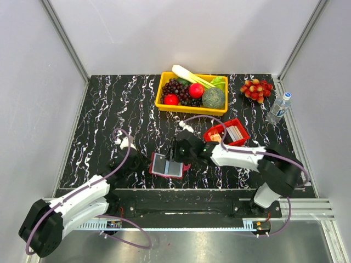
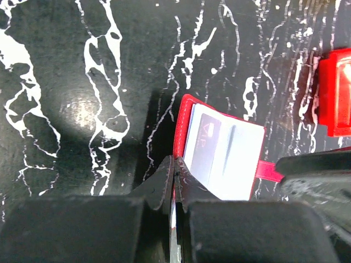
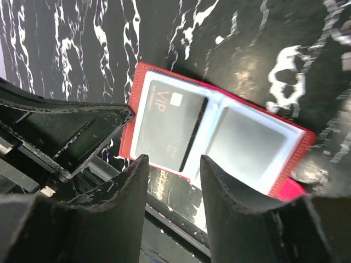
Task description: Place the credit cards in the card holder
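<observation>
The red card holder (image 1: 174,176) lies open on the black marbled table. A dark grey VIP card (image 3: 171,123) sits in its left clear sleeve, with a dark strip along the card's inner side. The right sleeve (image 3: 247,142) looks pale grey; whether it contains a card I cannot tell. My left gripper is shut, its tips at the holder's raised left edge; whether the edge is between them is unclear. My right gripper is part open over the holder, with no card between its fingers. More cards (image 1: 236,133) are in a red tray (image 1: 238,122).
A yellow basket (image 1: 164,106) of fruit and vegetables stands at the back. Red fruit (image 1: 256,89) and a water bottle (image 1: 278,108) are at the right. The table's left side is clear.
</observation>
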